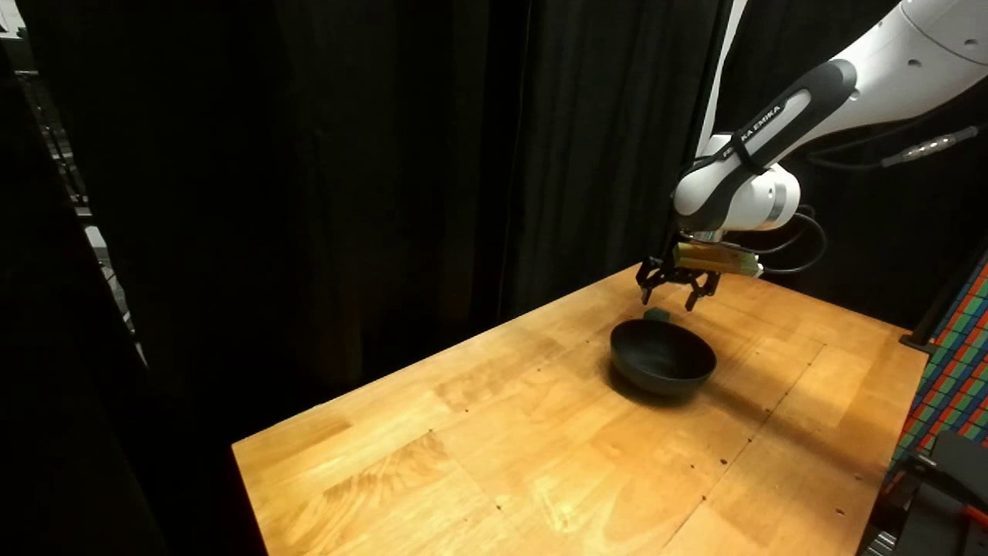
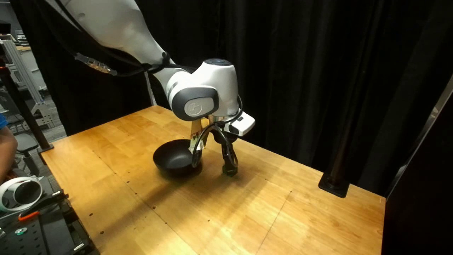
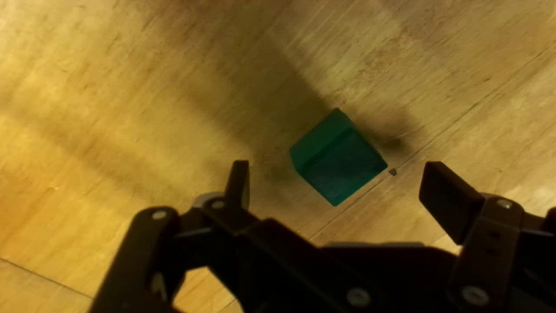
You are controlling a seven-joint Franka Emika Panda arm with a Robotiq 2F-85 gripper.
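Note:
A green block [image 3: 339, 159] rests on the wooden table, seen from above in the wrist view between and slightly beyond my fingertips. My gripper stands open over it, with neither finger touching it. In exterior view 1 the gripper [image 1: 668, 298] hangs just above the block [image 1: 657, 315], whose lower part is hidden by the bowl. The black bowl [image 1: 662, 357] sits upright close beside the block and looks empty. From the other side, the bowl [image 2: 173, 156] is partly covered by the arm's cable, and the block [image 2: 230, 170] shows below a finger.
Most of the wooden table [image 1: 444, 454] is bare. A dark post base [image 2: 334, 185] stands at the table's edge. Black curtains hang behind. Off the table's side is a dark cart [image 2: 40, 233] with a white cup-like item [image 2: 20, 193].

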